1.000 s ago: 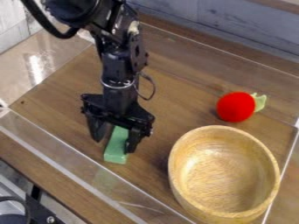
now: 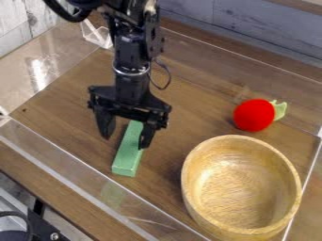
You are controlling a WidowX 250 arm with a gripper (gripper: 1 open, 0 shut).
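Note:
My black gripper (image 2: 126, 124) hangs low over the wooden table, open, its fingers on either side of the upper end of a green bar (image 2: 126, 162). The bar lies on the table pointing toward the front edge, its upper part partly hidden by the gripper. Whether the fingers touch it, I cannot tell.
A tan bowl (image 2: 240, 196) stands at the lower right. A red tomato-like object with a green top (image 2: 253, 116) lies above it on the right. Bare table (image 2: 70, 113) lies to the left, with a clear rail along the front edge.
The gripper has shifted up in the view, away from the front edge, uncovering more of the green bar, which stays about where it was.

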